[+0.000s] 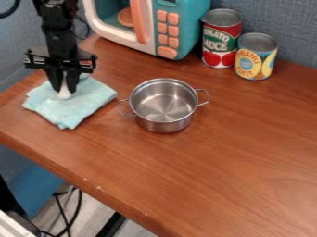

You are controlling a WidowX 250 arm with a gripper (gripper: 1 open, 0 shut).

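Observation:
At the left end of the table, a pale blue cloth [72,108] lies rumpled. My black gripper [63,85] is lowered over it, with a small white object [65,93] at its fingertips, standing on the cloth. Whether the fingers are closed on that object is hard to tell. A steel pot [164,116] with two handles sits right of the cloth.
A teal toy microwave [183,37] stands at the back, beside a tomato can [221,39] and a yellow-labelled can [255,60]. The wooden table [235,157] is clear at right and front. The table's edge runs close by the cloth.

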